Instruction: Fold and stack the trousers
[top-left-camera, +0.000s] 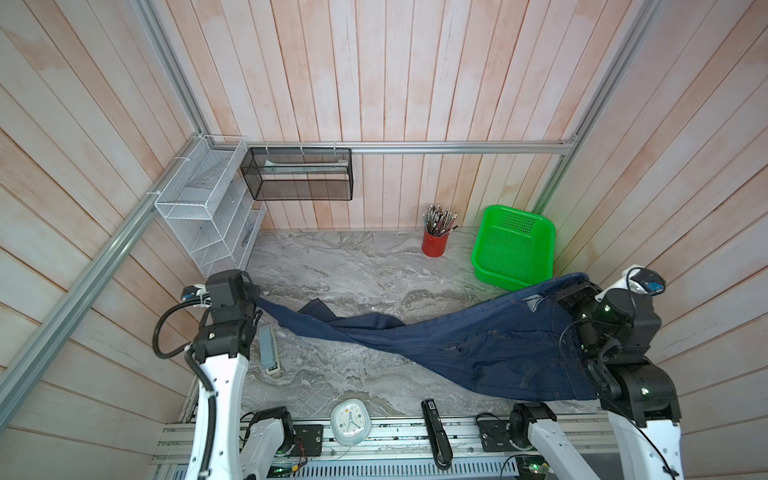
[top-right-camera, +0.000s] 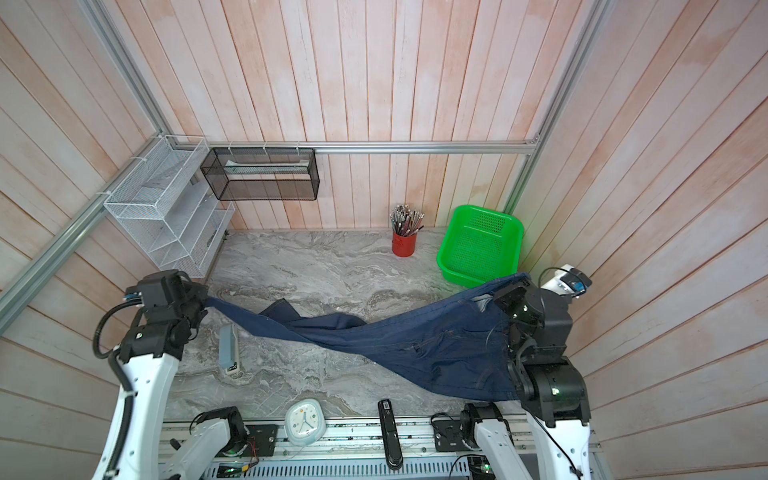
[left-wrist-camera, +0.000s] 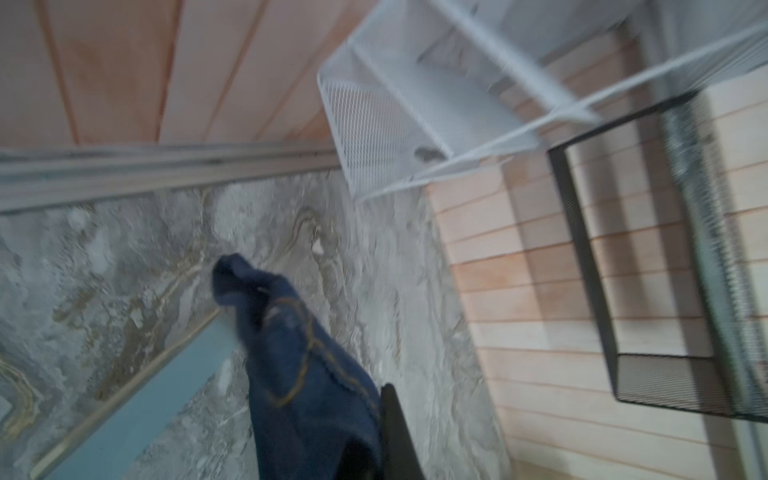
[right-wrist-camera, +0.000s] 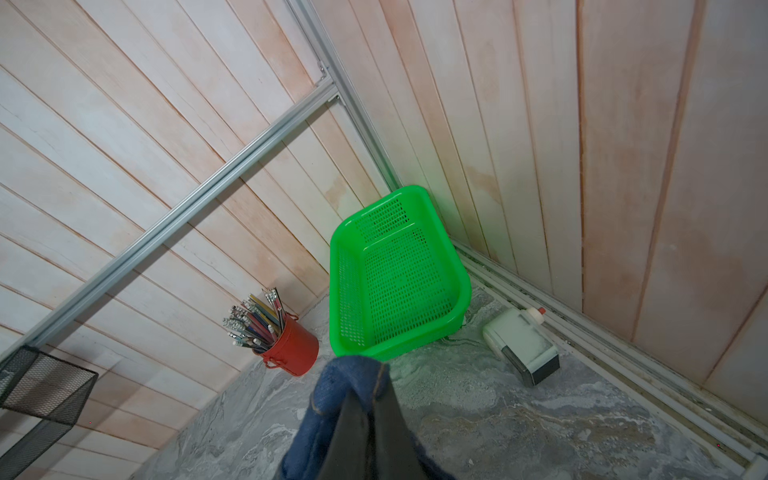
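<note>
Dark blue denim trousers (top-left-camera: 480, 344) stretch across the table between my two arms, wide at the right and narrow at the left. My left gripper (top-left-camera: 256, 301) is shut on the end of a leg; in the left wrist view the bunched hem (left-wrist-camera: 300, 352) with yellowish stitching sticks out beside its dark fingers (left-wrist-camera: 396, 440). At the right, my right gripper (top-left-camera: 569, 294) is shut on the waist end, and a fold of denim (right-wrist-camera: 340, 392) pokes up beside its fingertips in the right wrist view. A second leg part (top-left-camera: 372, 321) lies slack behind the stretched one.
A green basket (top-left-camera: 512, 248) stands at the back right, close behind the waist end. Left of it is a red cup of pencils (top-left-camera: 434, 245). A grey-blue stapler-like object (top-left-camera: 269, 349) lies by the left arm. Bare table (top-left-camera: 344, 264) shows at the back middle.
</note>
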